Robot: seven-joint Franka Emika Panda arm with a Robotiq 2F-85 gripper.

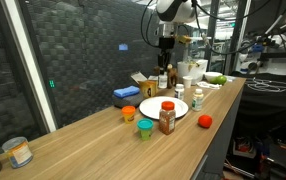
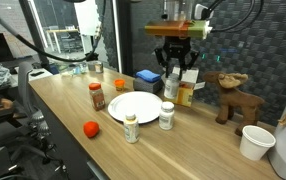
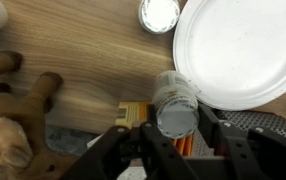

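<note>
My gripper (image 2: 172,70) is shut on a small white bottle (image 2: 172,84), held upright behind the white plate. From above, the wrist view shows the round top of the held bottle (image 3: 176,112) between the two fingers. In exterior view 1 the bottle (image 1: 163,82) hangs beneath the gripper (image 1: 166,70), a little beyond the plate (image 1: 155,108). A second white bottle (image 2: 166,116) and a third with a pale cap (image 2: 131,128) stand on the wooden table, in front and to the right of the plate in exterior view 2.
The carton (image 2: 189,88) and brown deer figure (image 2: 237,95) are close to the gripper. A white cup (image 2: 254,142), red-capped jar (image 2: 96,96), red ball (image 2: 91,129) and blue block (image 1: 127,91) also occupy the table. Its front left in exterior view 1 is mostly bare.
</note>
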